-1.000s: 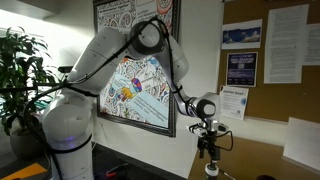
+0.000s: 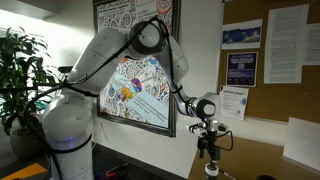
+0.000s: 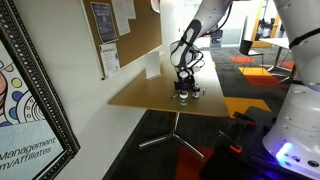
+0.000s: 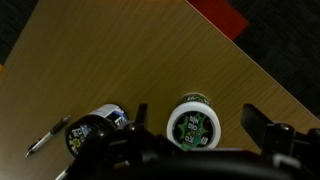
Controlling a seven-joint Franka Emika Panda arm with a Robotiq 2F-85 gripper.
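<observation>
A small round container with a white rim and a green-and-black top (image 4: 193,128) stands on the brown table, seen from above in the wrist view. My gripper is open, its fingers spread to either side of this container in that view, with nothing held. Exterior view 1 has the gripper (image 2: 210,150) pointing down, over a small white container (image 2: 212,170) at the lower edge. From the other side, the gripper (image 3: 185,83) hangs low over the table's near part.
Left of the container lie a dark-topped jar (image 4: 92,130) and a pen (image 4: 47,136). A red patch (image 4: 222,15) shows beyond the table's edge. Bare tabletop (image 3: 150,95) extends toward the board wall.
</observation>
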